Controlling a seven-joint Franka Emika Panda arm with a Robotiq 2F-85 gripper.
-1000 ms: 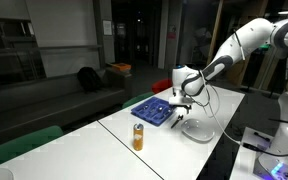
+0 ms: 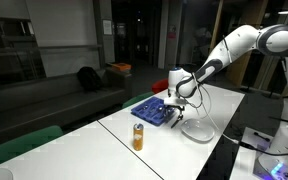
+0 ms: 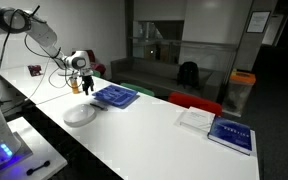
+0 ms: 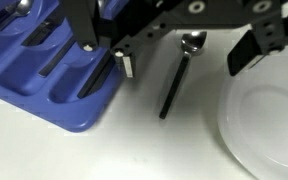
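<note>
In the wrist view, a spoon (image 4: pixel 181 75) with a black handle lies on the white table, between the blue cutlery tray (image 4: pixel 79 118) and a round white dish (image 4: pixel 269 120). My gripper stands open above the spoon, one finger toward the tray and the other toward the dish. Nothing is held between the fingers. Several dark-handled pieces of cutlery lie in the tray's compartments. From outside, the gripper (image 2: pixel 174 104) hangs low near the tray's right end, with the dish (image 2: pixel 197 130) close by.
An orange-brown bottle (image 2: pixel 138 137) stands on the table left of the dish. At the table's far end in the second exterior view lie a white box (image 3: pixel 196 119) and a dark blue box (image 3: pixel 232 135). Much of the table between is bare.
In exterior view 1, my gripper has come down and slightly left, toward the tray's end and the spoon. Tray, dish and bottle have stayed put.
</note>
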